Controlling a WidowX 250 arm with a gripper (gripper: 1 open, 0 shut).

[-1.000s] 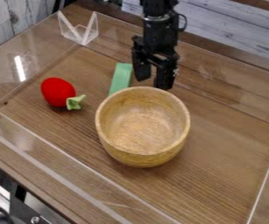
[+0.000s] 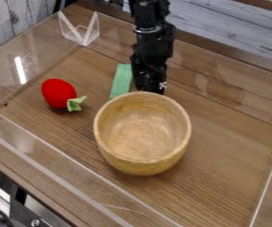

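Note:
A black gripper reaches down from the top centre to just behind a large tan bowl, beside a green flat block; whether its fingers are open or shut is hard to see. A red object with a green top, like a plush vegetable, lies on the left of the wooden table.
The table is clear on the right. Clear plastic pieces stand at the back left, near the table's edge.
The gripper has shifted left and down toward the green block and the bowl's back rim. The bowl looks very slightly shifted; the red object stays put.

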